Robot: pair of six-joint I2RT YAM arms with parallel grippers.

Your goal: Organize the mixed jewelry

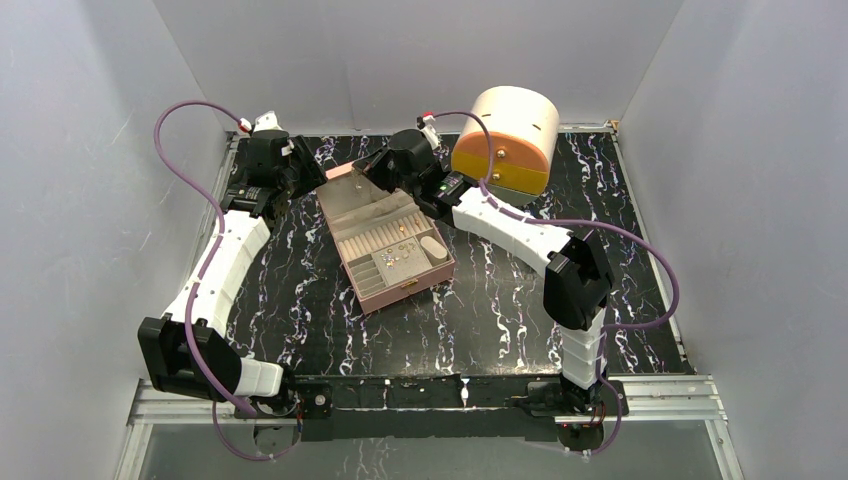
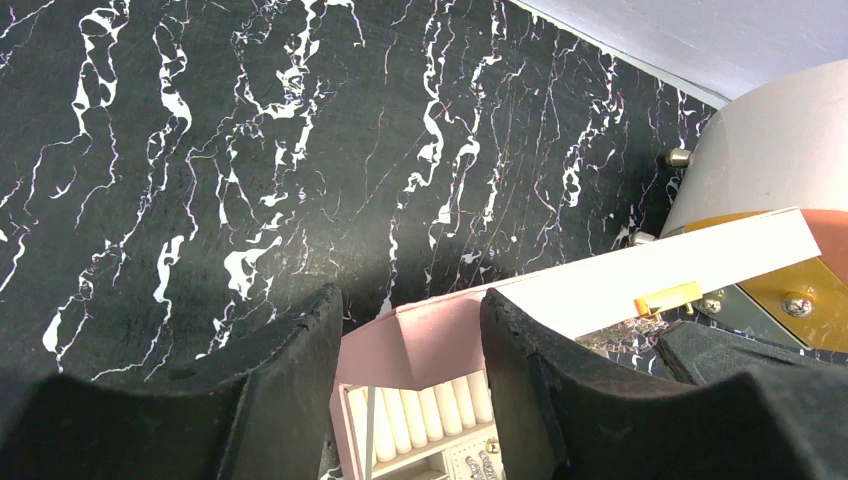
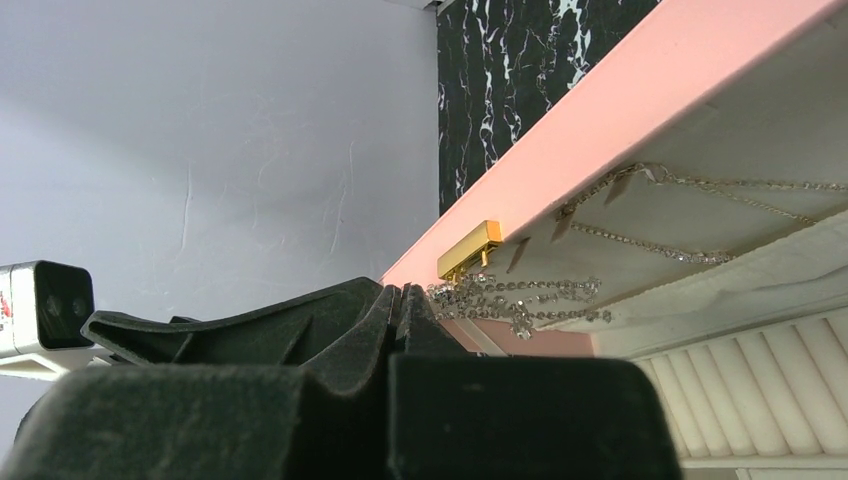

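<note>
The pink jewelry box stands open. In the left wrist view my left gripper is open around the lid's pink corner; whether it touches cannot be told. My right gripper is shut at the lid's gold clasp. A rhinestone necklace hangs by its fingertips; whether they pinch it is unclear. More chains hang inside the lid. Small jewelry pieces lie on the box's padded tray, beside ring rolls.
A cream, orange and yellow rounded cabinet stands behind right of the box. Grey walls enclose the back and sides. The marble table is clear at front right and left of the box.
</note>
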